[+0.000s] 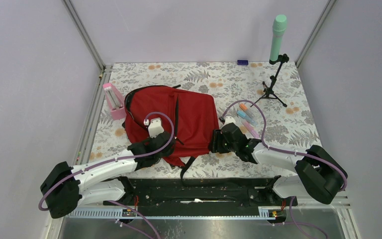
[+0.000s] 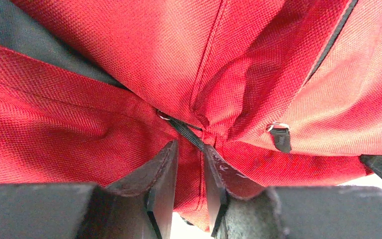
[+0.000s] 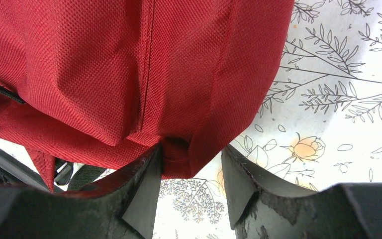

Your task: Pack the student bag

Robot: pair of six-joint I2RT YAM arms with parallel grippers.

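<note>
The red bag point(image 1: 194, 117) lies flat with its black zipper point(image 1: 176, 117) running down the front. My right gripper is shut on the bag's lower right corner, where red cloth spans the space between its fingertips. Over the bag's lower left part is my left gripper, its fingers parted by a narrow gap. A black zipper pull point(image 2: 191, 137) on a small metal ring lies at those fingertips; whether they touch it is unclear. Another short black pull point(image 2: 280, 138) is to their right. The bag's inside is hidden.
At the left stands a pink holder point(image 1: 113, 102) against the bag. Several coloured pens, including a pink one point(image 1: 250, 129), lie right of the bag. A tripod point(image 1: 273, 87) with a green top stands far right, and a dark blue block point(image 1: 242, 62) rests at the back edge.
</note>
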